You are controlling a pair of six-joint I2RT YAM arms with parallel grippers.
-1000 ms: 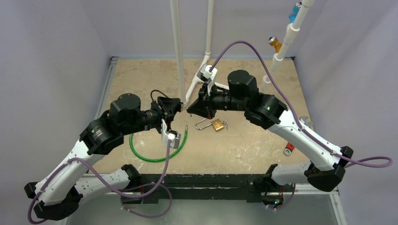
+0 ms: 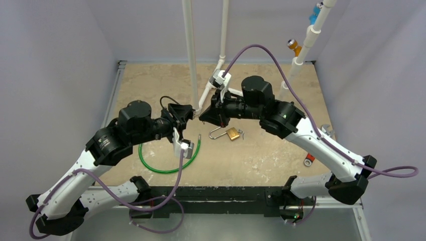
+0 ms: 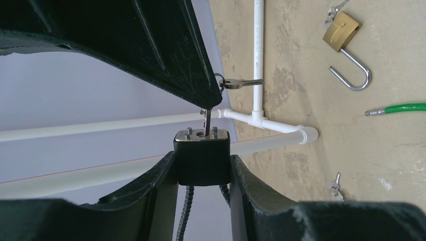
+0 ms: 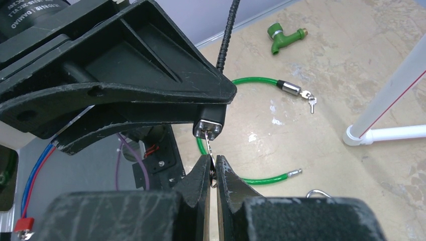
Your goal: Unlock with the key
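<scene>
My left gripper is shut on a black lock body (image 3: 202, 161) with a metal face and a braided black cable. My right gripper is shut on a key (image 4: 209, 146), whose blade stands at the lock's keyway. A second key (image 3: 236, 83) hangs on the ring beside the right fingertips in the left wrist view. The two grippers face each other above the floor. How deep the blade sits is hard to tell.
A brass padlock (image 2: 232, 134) with keys and a green cable lock (image 2: 166, 170) lie below. White pipes (image 2: 192, 50) stand behind the grippers. A green tap (image 4: 287, 40) and a red tool (image 2: 309, 158) lie on the floor.
My right gripper and arm have shifted very slightly in the top view. The left arm looks unchanged.
</scene>
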